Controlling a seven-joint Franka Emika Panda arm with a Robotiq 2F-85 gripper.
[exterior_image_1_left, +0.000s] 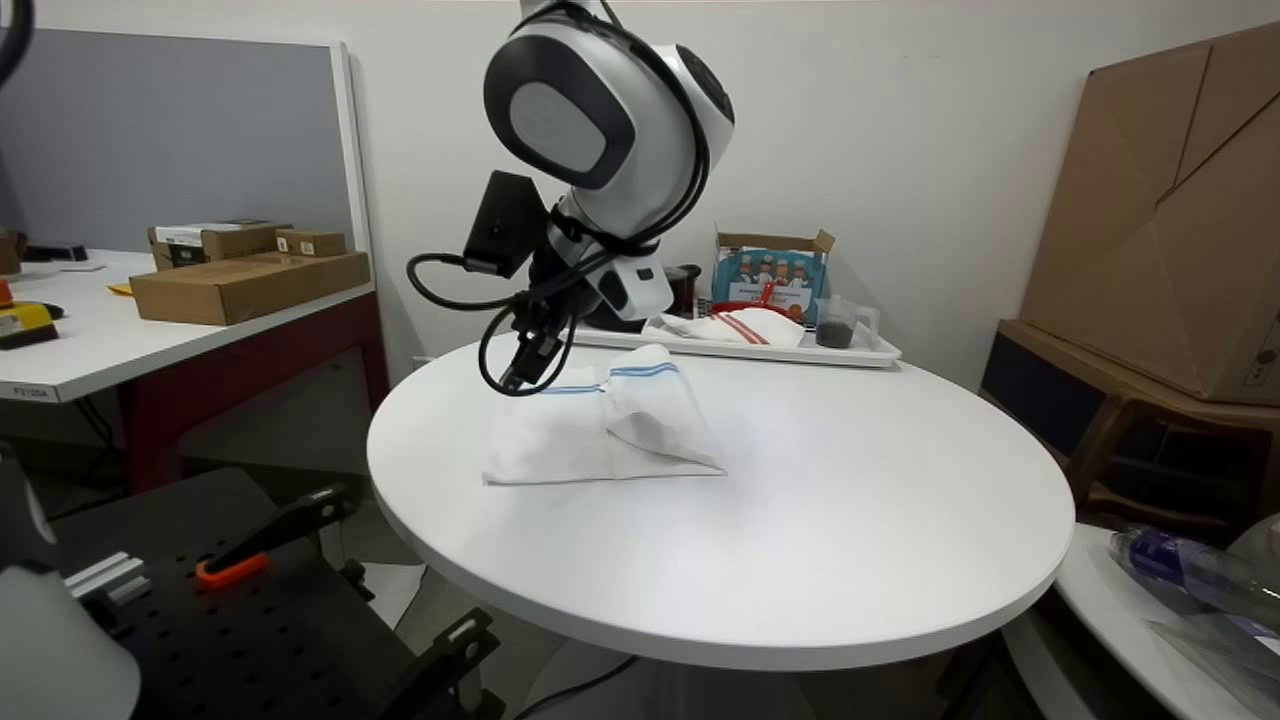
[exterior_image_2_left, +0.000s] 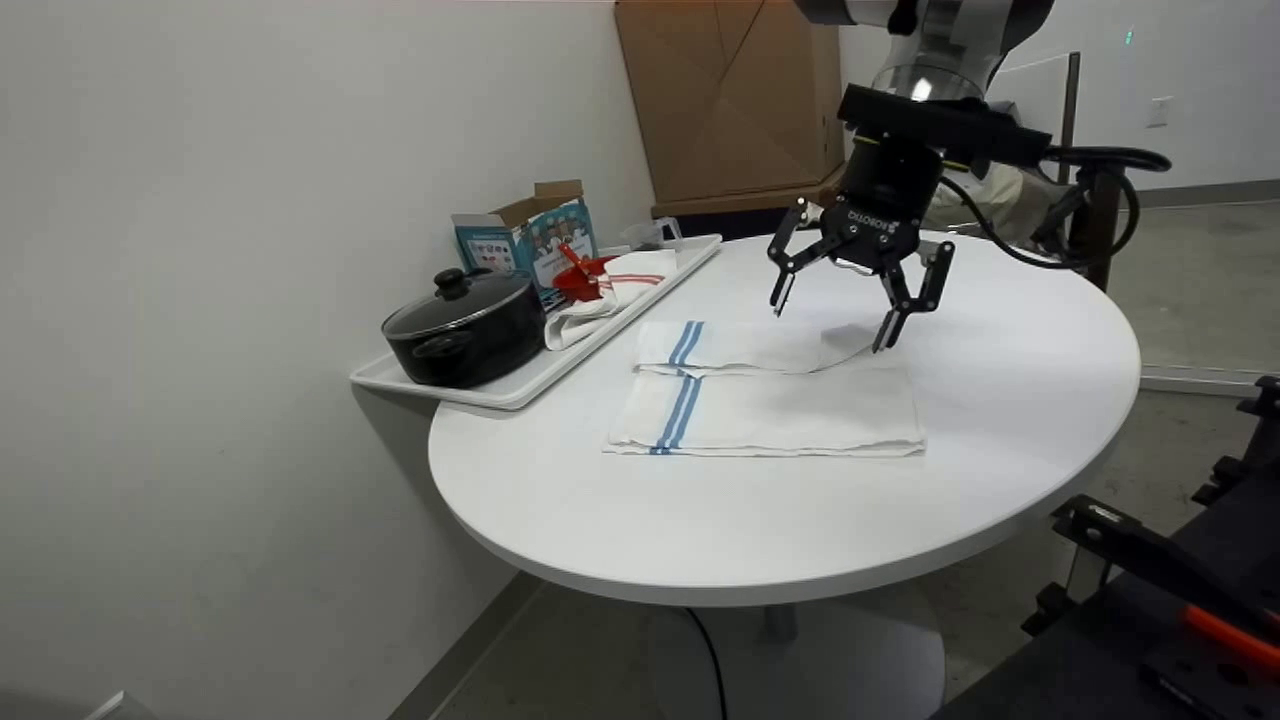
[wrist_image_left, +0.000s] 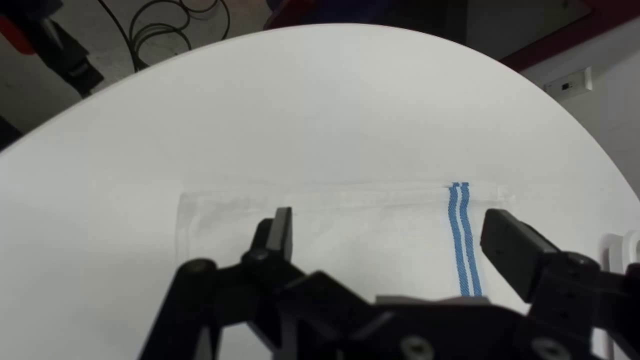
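Note:
A white cloth (exterior_image_1_left: 548, 452) with blue double stripes lies partly folded over itself on the round white table (exterior_image_1_left: 888, 516). In the second exterior view the folded-over layer (exterior_image_2_left: 734, 348) covers the cloth's far part, with the lower layer (exterior_image_2_left: 792, 414) spread flat on the near side. Above the cloth hangs my gripper (exterior_image_2_left: 833, 324), open, its fingers (exterior_image_2_left: 894, 324) wide apart and nothing held. Looking down in the wrist view, the cloth's striped end (wrist_image_left: 462, 237) is near the right finger; my gripper's own body hides the part beneath it.
Along the wall a white tray (exterior_image_2_left: 528, 386) holds a black lidded pot (exterior_image_2_left: 470, 336), a red-striped towel (exterior_image_2_left: 636, 274), a blue box (exterior_image_2_left: 558, 246) and a measuring cup (exterior_image_1_left: 846, 324). Bare tabletop stretches to the right in the first exterior view.

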